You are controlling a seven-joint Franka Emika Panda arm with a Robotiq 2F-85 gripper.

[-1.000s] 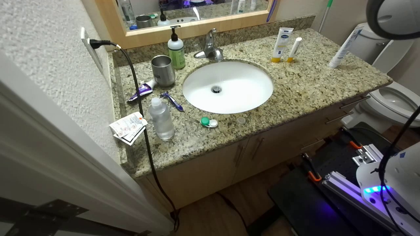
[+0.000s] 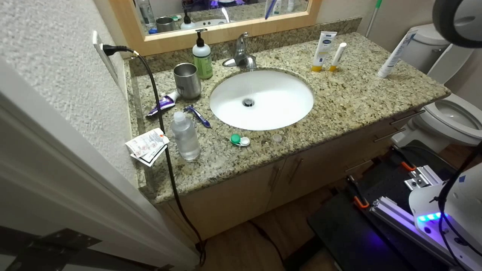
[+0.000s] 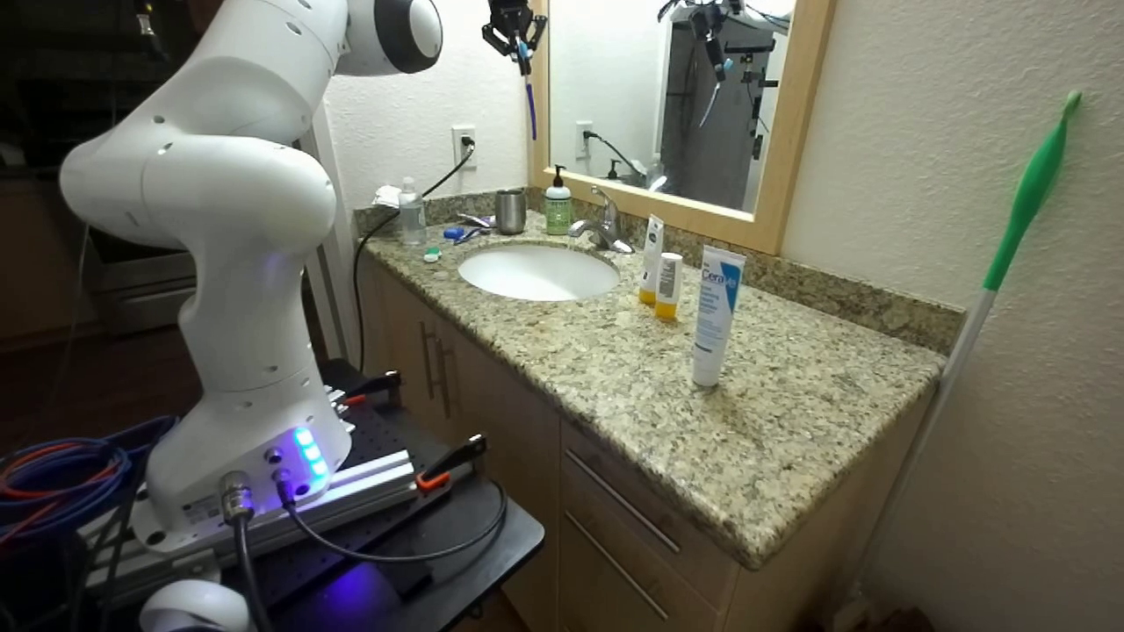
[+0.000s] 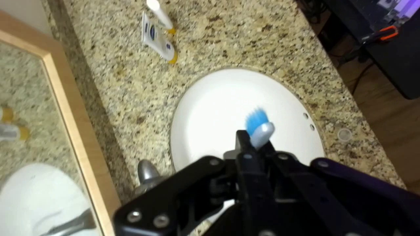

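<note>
High above the sink (image 3: 495, 276), my gripper (image 3: 523, 61) is shut on a toothbrush (image 3: 531, 111), whose blue-purple handle hangs down. The wrist view has the brush head (image 4: 261, 133), with blue bristles, sticking up at the fingertips, over the white basin (image 4: 212, 106). In exterior view 1 only the lower handle of the toothbrush (image 2: 270, 9) shows, at the top edge in front of the mirror; the gripper is out of that picture. A steel cup (image 2: 187, 81) stands upright left of the sink, well apart from the brush.
By the cup are a soap bottle (image 2: 202, 56), a purple toothpaste tube (image 2: 163, 104), a razor-like blue item (image 2: 199, 116) and a clear bottle (image 2: 185, 137). A contact lens case (image 2: 239, 140) lies near the front edge. Upright tubes (image 2: 323, 52) stand right of the sink, where the counter is mostly clear.
The arm's link at upper right has shifted slightly right. Counter objects are unmoved.
</note>
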